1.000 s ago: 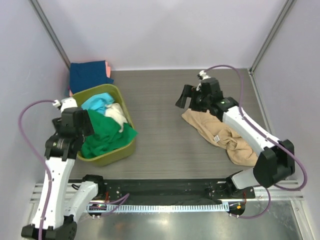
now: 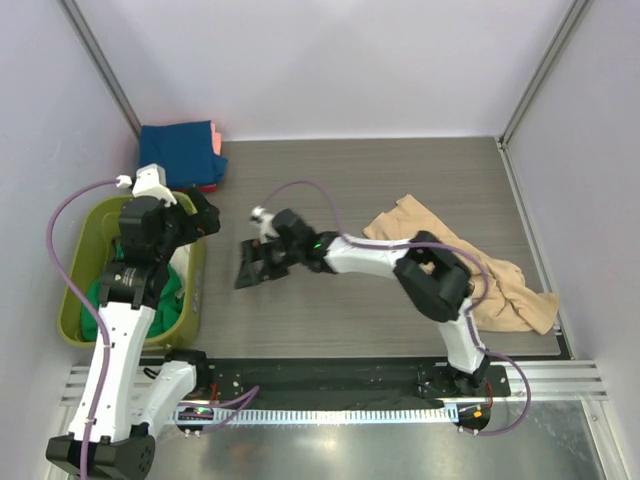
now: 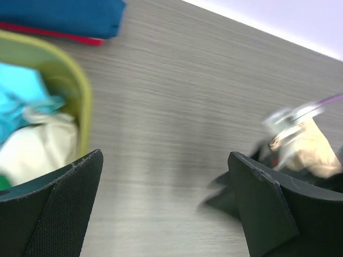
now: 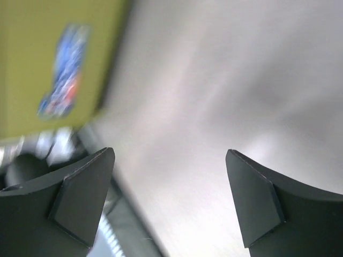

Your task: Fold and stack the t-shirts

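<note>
A beige shirt (image 2: 505,290) lies crumpled at the right of the table. Folded shirts are stacked at the back left, a blue one (image 2: 178,150) on top. The green bin (image 2: 187,318) holds a green shirt (image 2: 170,302), with blue and white cloth (image 3: 40,147) also visible in the left wrist view. Over the bin's right rim, my left gripper (image 2: 206,215) is open and empty. My right gripper (image 2: 252,262), blurred, stands open over bare table just right of the bin, nothing between its fingers.
The wall (image 2: 90,90) stands close along the bin's left side. Between bin and beige shirt the table (image 2: 300,325) is bare, though my right forearm (image 2: 365,258) crosses above it.
The bin has shifted left toward the wall. My right arm has swung left from over the beige shirt. My left gripper has moved to the bin's right rim.
</note>
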